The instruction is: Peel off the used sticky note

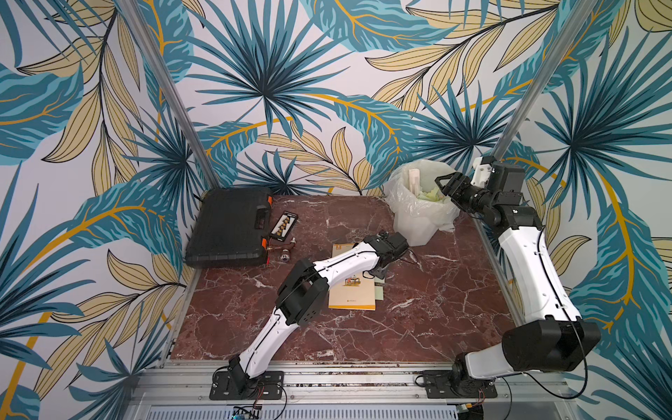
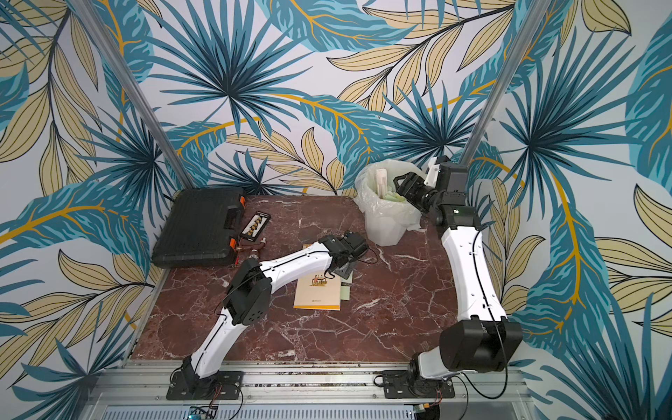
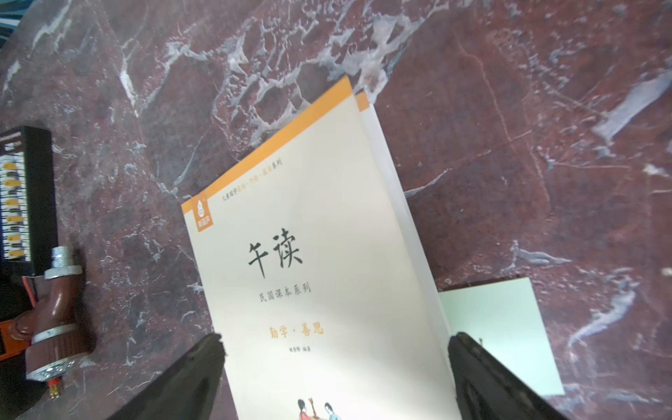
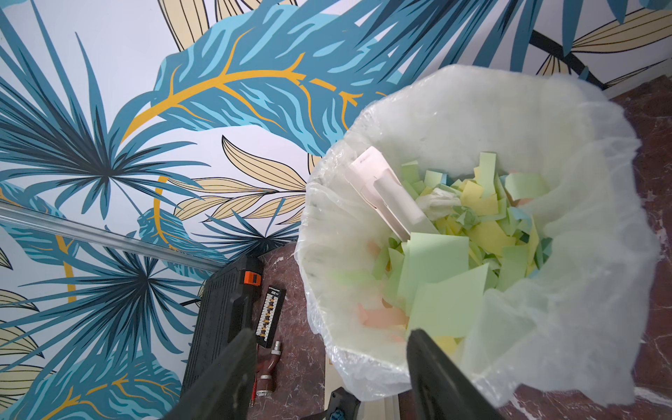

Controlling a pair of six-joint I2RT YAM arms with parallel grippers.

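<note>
A cream book (image 3: pixel 315 231) with orange edging lies on the marble table, and a pale green sticky note (image 3: pixel 500 329) pokes out from its right side. My left gripper hangs over the book, open, its fingers on either side of the lower part of its wrist view. My right gripper is open above the lined bin (image 4: pixel 595 210), which holds many green, yellow and pink paper scraps (image 4: pixel 441 273) and a white folded piece. Nothing shows between its fingers.
A black case (image 1: pixel 227 224) lies at the back left, beside a boxed set (image 1: pixel 284 226) and a brown pipe-like fitting (image 3: pixel 59 315). The table's front and right of the book are largely clear.
</note>
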